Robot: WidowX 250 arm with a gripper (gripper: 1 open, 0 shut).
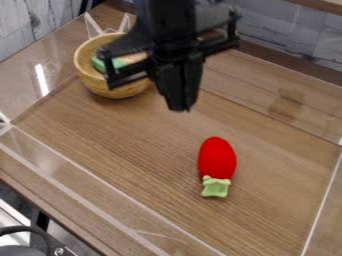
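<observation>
My dark gripper [171,70] hangs in the upper middle, partly over a yellow bowl [104,88] at the back left. Something green shows in that bowl behind the gripper, partly hidden. A red oval object [217,157] lies on the wooden table at the lower right, with a small green piece [215,187] at its near end. The fingertips are closed together.
The wooden table [107,170] is clear across the left and middle. A wall edge runs along the back, and a dark cable [34,233] shows at the lower left corner.
</observation>
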